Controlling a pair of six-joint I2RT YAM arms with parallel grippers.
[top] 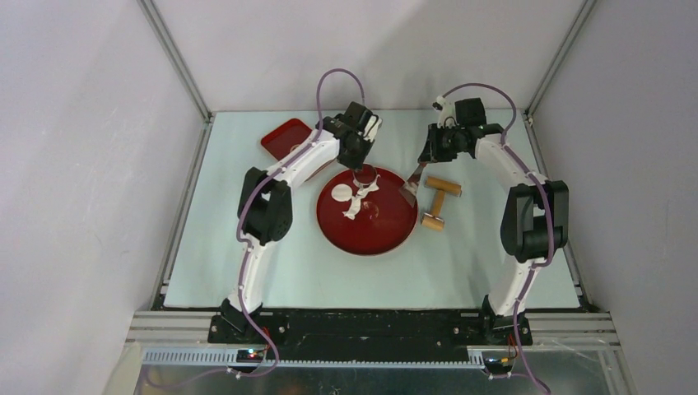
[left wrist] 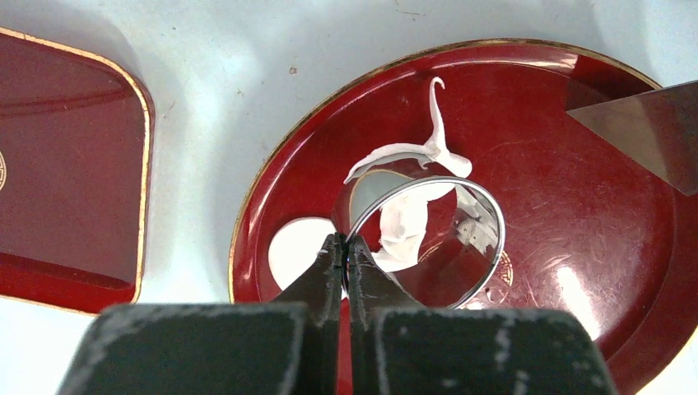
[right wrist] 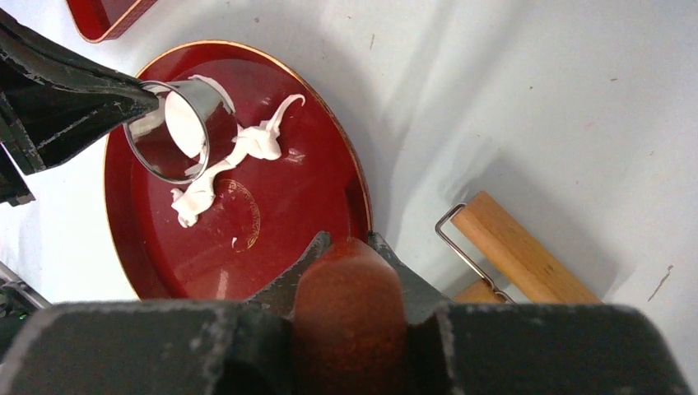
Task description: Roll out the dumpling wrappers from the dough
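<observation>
On the round red tray [top: 366, 226] lie a white dough round [left wrist: 292, 251] and irregular dough scraps [right wrist: 259, 140]. Over the scraps my left gripper is shut on the rim of a clear-looking metal ring cutter [left wrist: 486, 271], held at the tray's upper part. My right gripper is shut on the reddish wooden handle [right wrist: 350, 321] of a scraper, whose metal blade [left wrist: 642, 132] hangs over the tray's right side.
A red rectangular tray [top: 280, 136] sits at the back left, partly under the left arm. A wooden roller [top: 440, 197] lies right of the round tray. The table's front is clear.
</observation>
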